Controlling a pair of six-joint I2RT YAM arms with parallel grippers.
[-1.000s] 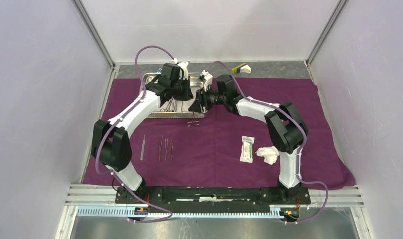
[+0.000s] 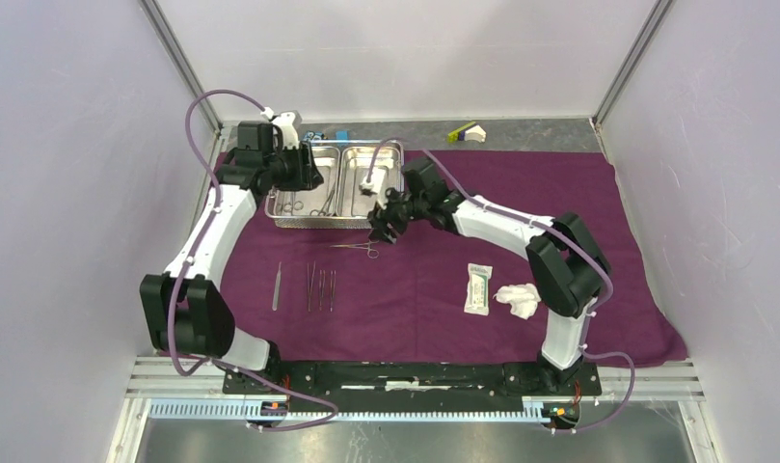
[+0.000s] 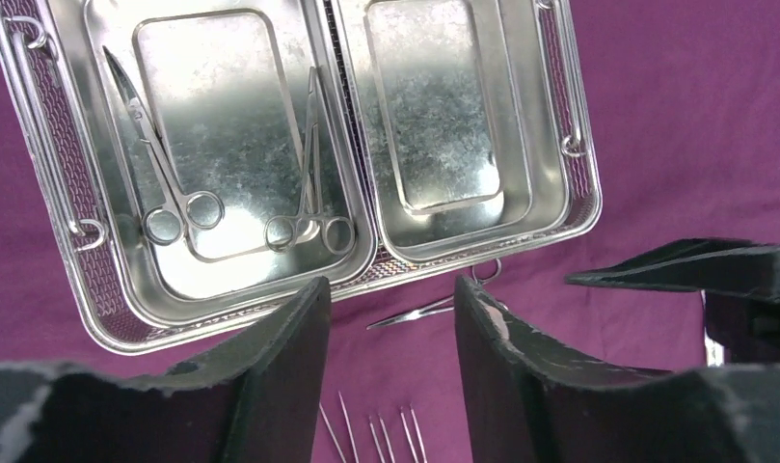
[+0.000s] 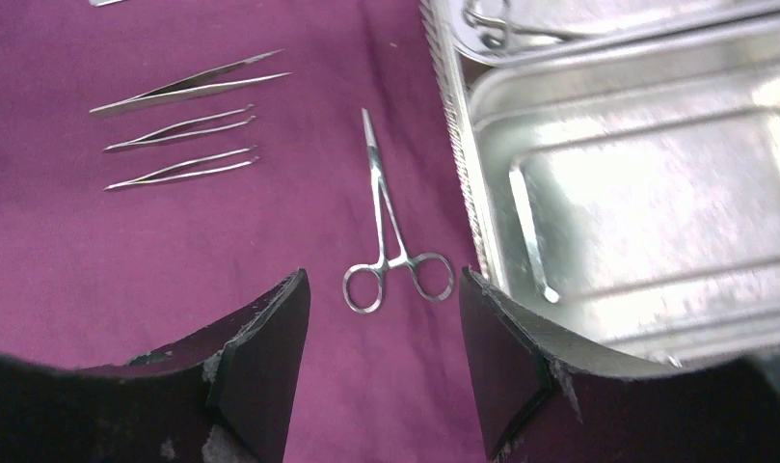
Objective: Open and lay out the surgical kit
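Observation:
A steel instrument tray (image 2: 334, 224) with two compartments stands at the back of the purple cloth; in the left wrist view two scissor-like instruments (image 3: 164, 164) lie in its left compartment, and the right compartment looks bare. A hemostat (image 4: 378, 183) lies on the cloth just in front of the tray. Several tweezers (image 4: 183, 92) and a scalpel handle (image 2: 277, 286) lie further forward. My left gripper hangs open and empty over the tray's left part. My right gripper is open and empty above the cloth near the hemostat.
A white packet (image 2: 477, 289) and crumpled gauze (image 2: 517, 299) lie front right. The cloth's right part is largely free. Small yellow and white items (image 2: 468, 132) sit on the back strip. Walls enclose both sides and the back.
My left arm has moved left over the tray. My right gripper has moved forward. The hemostat, hanging below the right gripper a second ago, now lies on the cloth.

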